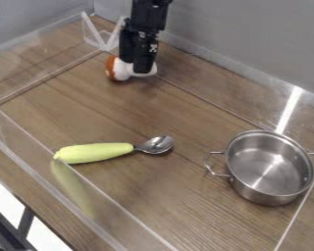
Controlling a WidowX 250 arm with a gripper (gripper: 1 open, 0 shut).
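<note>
My black gripper [138,61] hangs at the top middle, over an orange and white object [118,69] near the back of the wooden surface; its fingers partly hide that object, and whether they touch it is unclear. A spoon [154,145] with a thick pale yellow handle lies in the middle front. A steel pot [269,172] with two handles stands at the right.
Walls [238,39] enclose the back, and clear panels edge the left and front. The wooden surface [186,98] between the pot and the gripper is free.
</note>
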